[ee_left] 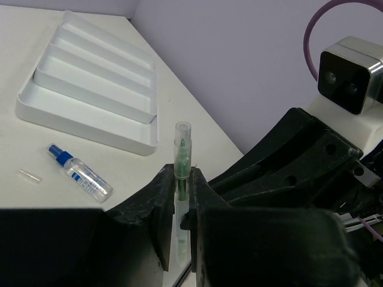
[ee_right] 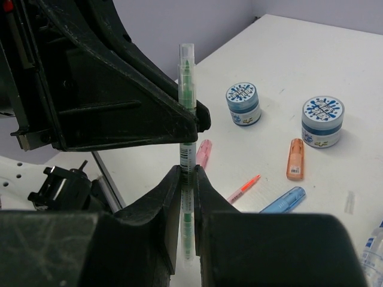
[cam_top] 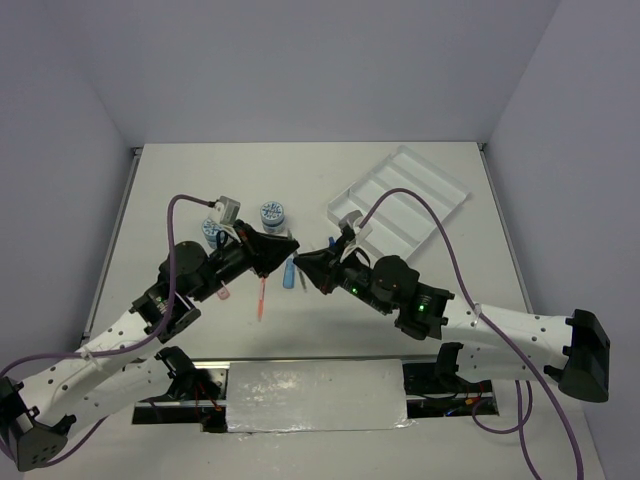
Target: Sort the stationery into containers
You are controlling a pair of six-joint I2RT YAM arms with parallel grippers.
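Observation:
A slim clear pen with a green core (ee_right: pixel 187 221) stands upright between both hands. My right gripper is shut on its lower part, around the barcode label. Higher up, near the clear end, my left gripper has its fingers closed against the pen from both sides. In the top view the two hands meet near the table's middle and mostly cover the pen. The white compartment tray (cam_top: pixel 452 205), empty in view, lies at the back right.
Two blue-lidded jars (ee_right: pixel 323 113) (ee_right: pixel 242 95), an orange marker (ee_right: pixel 295 160), a blue marker (ee_right: pixel 283 200), a pink marker (ee_right: pixel 204 153) and a thin orange pen (ee_right: pixel 243 189) lie around. A spray bottle (ee_left: pixel 81 173) and small clear piece (ee_left: pixel 30 176) lie before the tray. The back left is free.

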